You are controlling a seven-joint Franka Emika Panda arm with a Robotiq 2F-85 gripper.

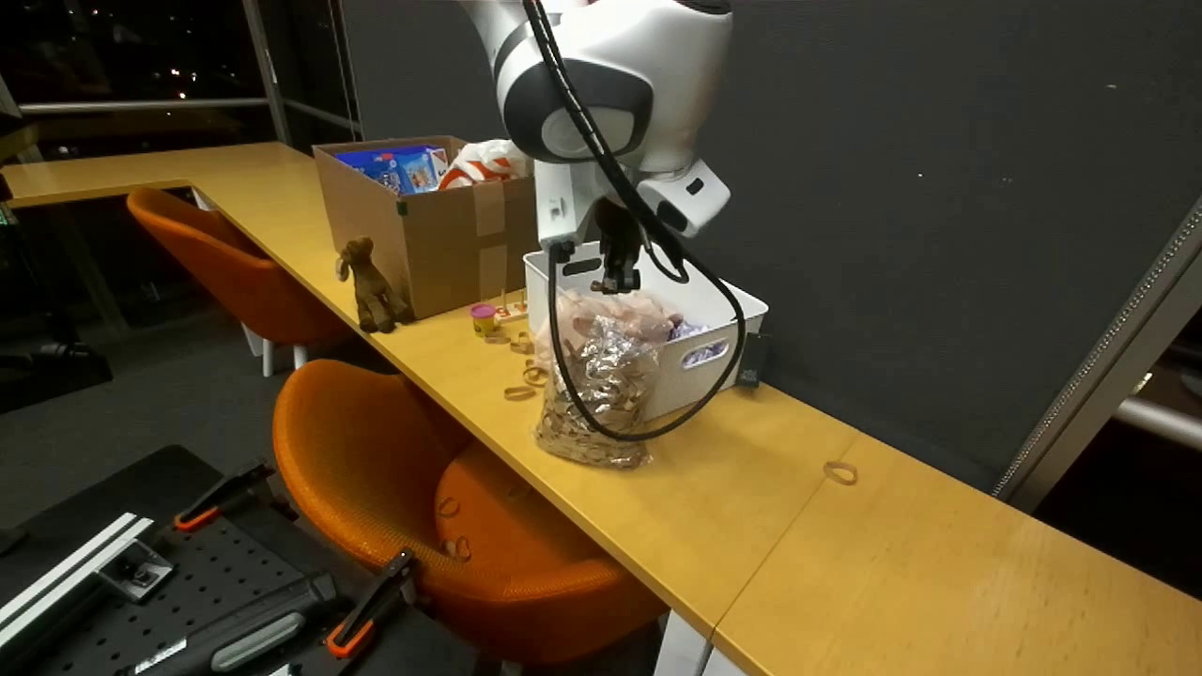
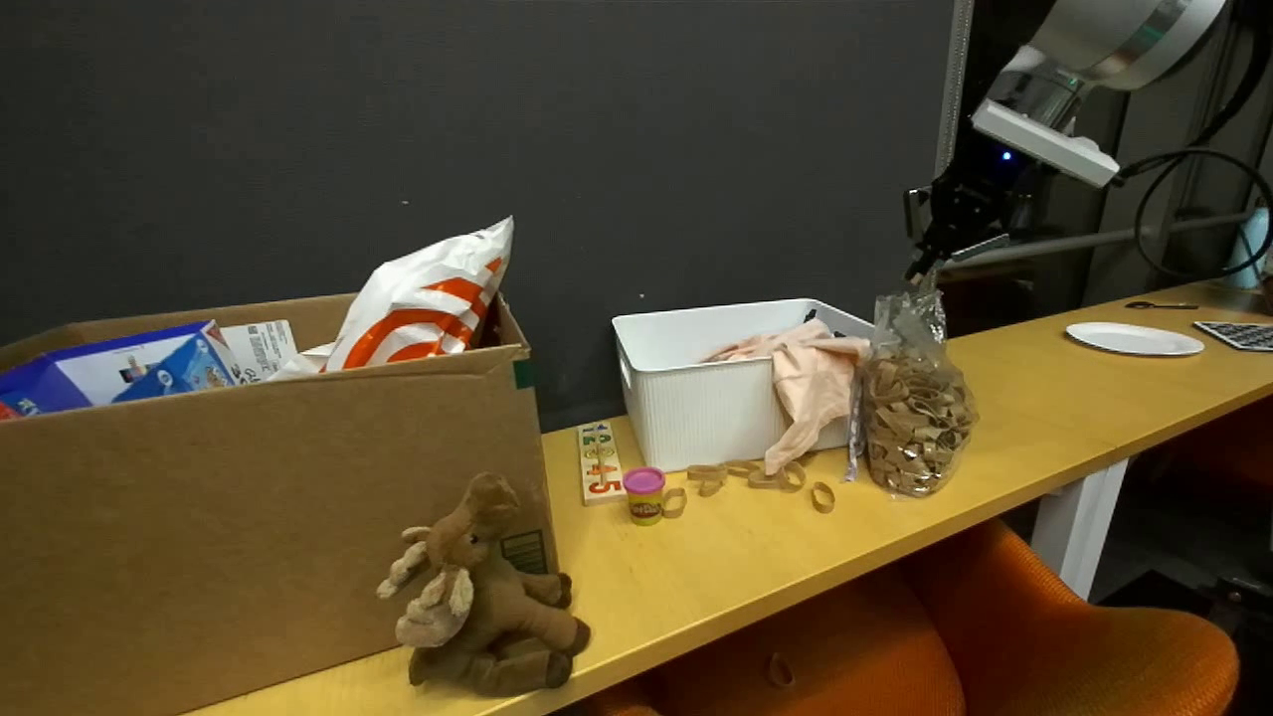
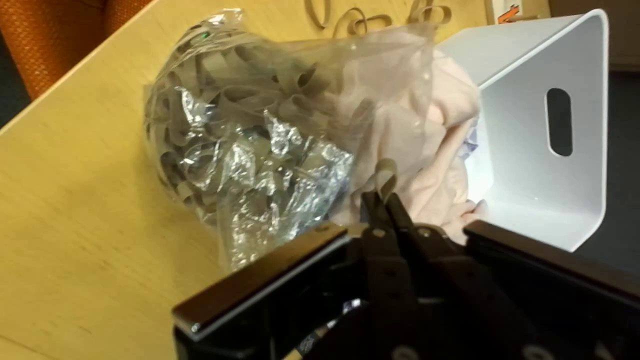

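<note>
In the wrist view my gripper is shut, its fingertips close together with a thin tan rubber band (image 3: 385,170) looped out from between them. Below lies a clear plastic bag (image 3: 198,120) full of such bands, its open end spread toward the white bin (image 3: 579,198). Exterior view 2 has the bag (image 2: 916,418) upright against the right end of the bin (image 2: 704,418), and the gripper (image 2: 921,268) just above the bag's top. Pale pink cloth (image 2: 812,394) hangs over the bin's front rim. From exterior view 1 the gripper (image 1: 614,285) appears over the bin.
Several loose bands (image 2: 823,496) lie before the bin, near a Play-Doh tub (image 2: 645,495) and a number board (image 2: 600,463). To the left stand a plush moose (image 2: 495,609) and a large cardboard box (image 2: 274,513). One band (image 1: 840,472) lies alone on otherwise clear table.
</note>
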